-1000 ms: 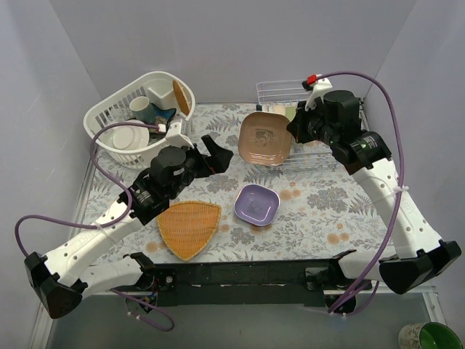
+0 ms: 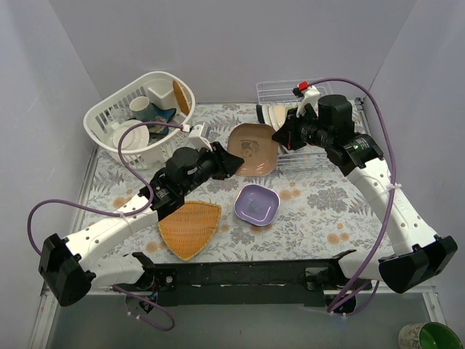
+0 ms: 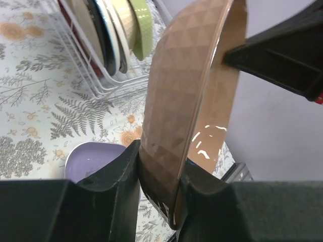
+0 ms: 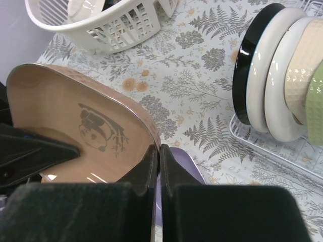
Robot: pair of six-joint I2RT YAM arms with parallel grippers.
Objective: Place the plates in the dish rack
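Note:
A brown square plate (image 2: 253, 150) with a printed picture hangs over the table between the two arms. My left gripper (image 2: 236, 164) is shut on its left edge, and my right gripper (image 2: 278, 138) is shut on its right edge. In the left wrist view the plate (image 3: 176, 96) stands steeply tilted, its lower edge between the left fingers. The right wrist view shows the plate's rim (image 4: 154, 128) between the right fingertips. The wire dish rack (image 2: 287, 93) is at the back right, holding several plates on edge, among them a black plate (image 4: 247, 60) and a white plate (image 4: 282, 80).
The white basket (image 2: 93, 127) at the back left contains a cup (image 2: 142, 109), plates and other dishes. On the table lie a purple bowl (image 2: 256, 205) below the held plate and a wicker tray (image 2: 190, 227). Front right of the table is clear.
My left gripper was open beside the plate; it has moved right and shut on the plate's left edge. The right gripper and plate have shifted slightly left.

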